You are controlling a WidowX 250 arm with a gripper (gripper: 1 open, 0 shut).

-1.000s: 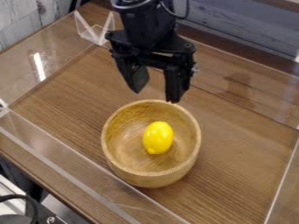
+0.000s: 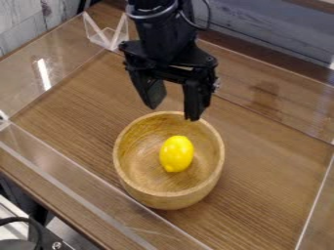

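Note:
A round tan bowl (image 2: pixel 141 168) sits on the wooden table, with a yellow oval object (image 2: pixel 178 153) lying inside it. My black gripper (image 2: pixel 175 98) hangs just behind and above the bowl, its two fingers spread apart, with nothing visible between them.
A clear plastic item (image 2: pixel 107 27) is at the back left. The wooden table (image 2: pixel 261 195) is bare to the left and right of the bowl. A dark cable shows at the bottom left corner.
The gripper has shifted very slightly; the bowl and the yellow object are unchanged.

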